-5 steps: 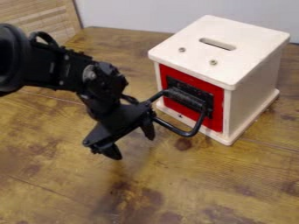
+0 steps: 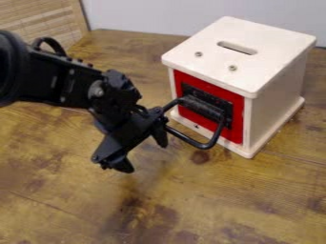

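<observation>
A white wooden box [image 2: 274,114] with a slot in its top stands at the right, its front a red panel [image 2: 189,78] with a black fitting. A black U-shaped handle [image 2: 204,145] sticks out from that front toward the left. My black gripper [image 2: 139,156] hangs just left of the handle, its fingers pointing down above the wooden table; whether it touches the handle I cannot tell, and how far its fingers are apart is unclear.
The wooden table [image 2: 192,210] is bare in the foreground and at the left. A pale slatted board [image 2: 38,14] stands at the back left, with a white wall behind the box.
My gripper has shifted very slightly; the box and handle look unchanged.
</observation>
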